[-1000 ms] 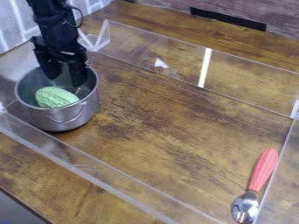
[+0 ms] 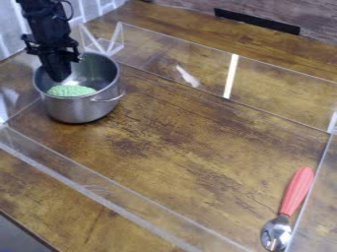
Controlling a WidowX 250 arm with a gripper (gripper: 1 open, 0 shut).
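Observation:
A steel pot [image 2: 86,106] stands at the left of the wooden table, with a pale green textured object [image 2: 70,91] inside it. My black gripper [image 2: 59,75] reaches down from the top left into the back left of the pot, above and behind the green object. Its fingertips are small and dark here, and I cannot make out anything held between them.
An ice cream scoop with a red handle [image 2: 297,192] lies at the front right. Clear panels and tape edge the work area. The middle of the table [image 2: 198,148] is clear.
The arm has shifted left and back. The pot sits slightly farther right and back, and the green object in it appears lower and partly hidden by the rim.

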